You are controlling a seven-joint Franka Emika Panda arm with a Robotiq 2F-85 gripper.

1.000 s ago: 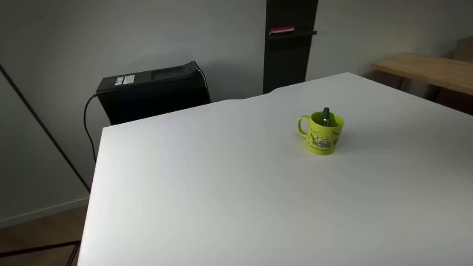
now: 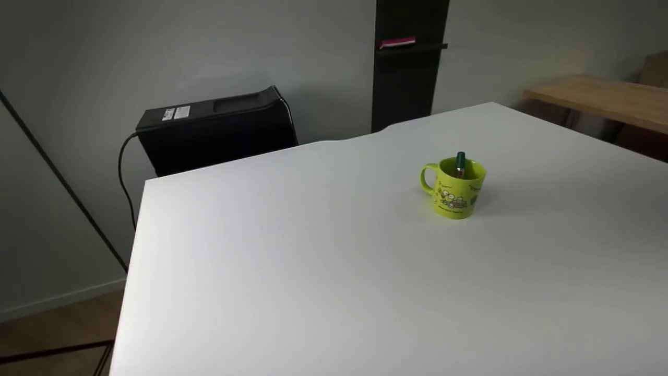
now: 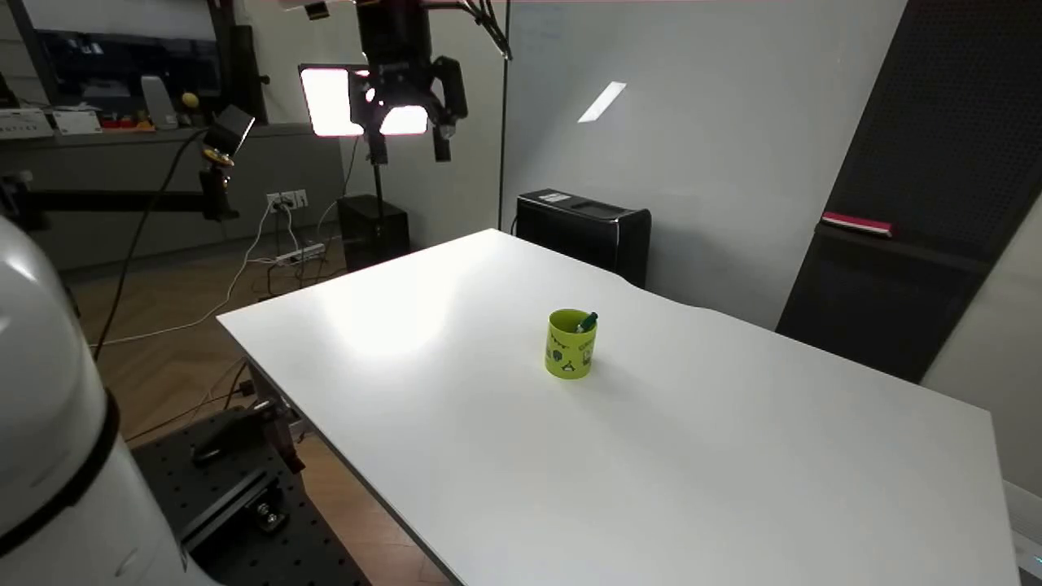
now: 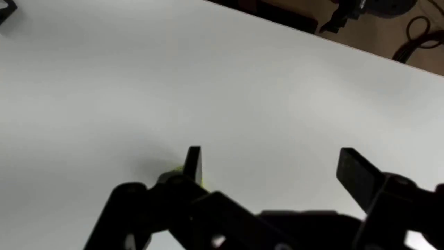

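Observation:
On the white table (image 2: 269,263) stands an upright lime-green mug (image 2: 455,199) with printed figures and a handle at its left in exterior view 1. A green-capped marker (image 2: 461,162) leans inside it, its cap above the rim; the lower part is hidden. Exterior view 2 shows the same mug (image 3: 569,353) near mid-table. High above the table there hangs my gripper (image 3: 414,160), well apart from the mug, its fingers spread and nothing between them. In the wrist view the gripper is open too, and only a yellow-green sliver of the mug (image 4: 179,168) peeks out behind one finger.
Apart from the mug, the tabletop is bare. A black box-shaped appliance (image 3: 583,234) stands behind the far table edge. At the left of exterior view 2 is the white arm base (image 3: 59,439) beside the table. A wooden bench (image 2: 604,97) lies beyond the right side.

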